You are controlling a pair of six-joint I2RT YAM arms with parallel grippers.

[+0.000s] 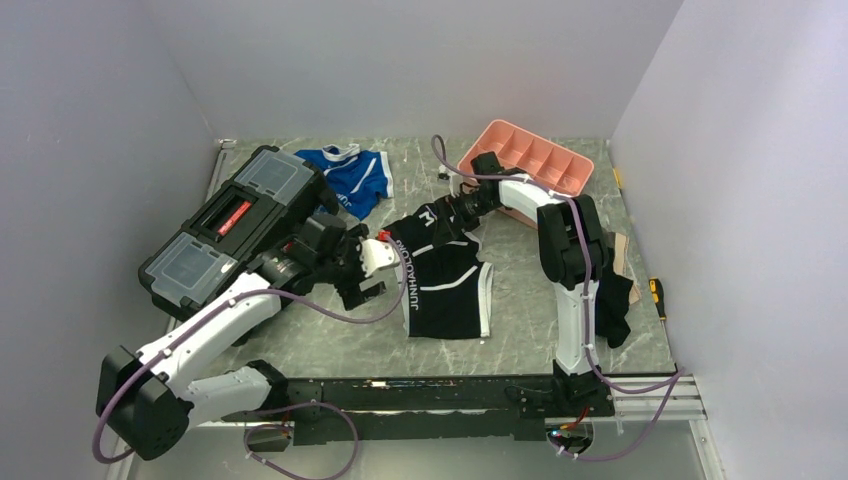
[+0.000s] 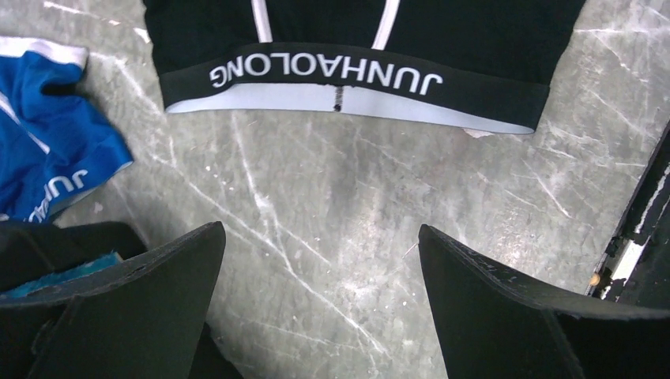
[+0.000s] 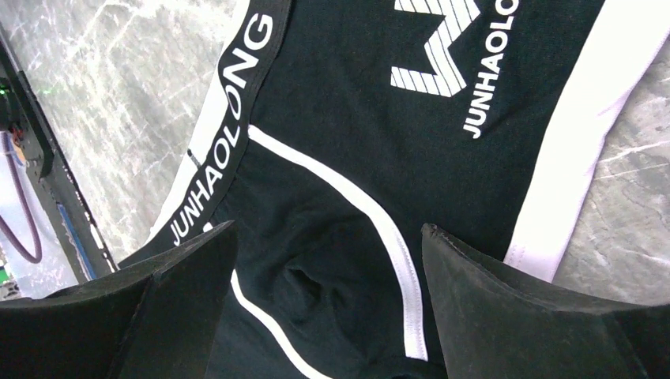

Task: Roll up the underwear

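Spread on the table, the black underwear (image 1: 446, 302) has its white-lettered waistband toward the left and pale leg hems toward the right. In the left wrist view the waistband (image 2: 355, 71) lies beyond the tips of my left gripper, which is open over bare table. My right gripper, also open, is above the far part of the black underwear (image 3: 340, 118); cloth with a few wrinkles shows between its fingers. Neither gripper has hold of the fabric. In the top view the right arm hides part of the underwear's far end.
Blue underwear (image 1: 360, 178) lies at the back left beside a black toolbox (image 1: 215, 235). A pink divided tray (image 1: 530, 152) stands at the back right. Dark cloth (image 1: 612, 305) and a screwdriver (image 1: 657, 298) are at the right edge. Table in front of the toolbox is clear.
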